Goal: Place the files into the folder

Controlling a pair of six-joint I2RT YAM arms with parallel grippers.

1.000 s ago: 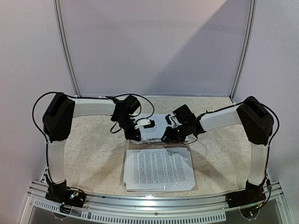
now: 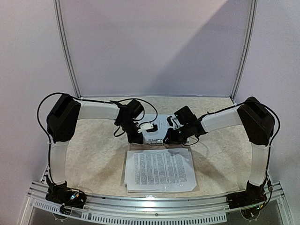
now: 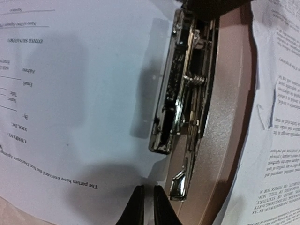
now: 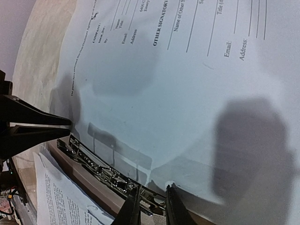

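Note:
White printed files lie on the far half of the open folder, whose brown spine shows between the page stacks. A metal clip runs along their near edge. My left gripper is nearly closed at the page edge, beside the clip's left end, apparently with paper between its tips. In the right wrist view, the left fingers point at that page corner. My right gripper is shut on the clip's right end, metal showing between its fingers. The arms hide part of the pages in the top view.
A second stack of printed sheets lies on the near half of the folder, close to the front rail. Bare table is free on the left, and likewise on the right.
My left gripper has shifted slightly right and nearer along the page edge. The right arm stays almost still, and the near stack's right edge appears slightly spread to the right.

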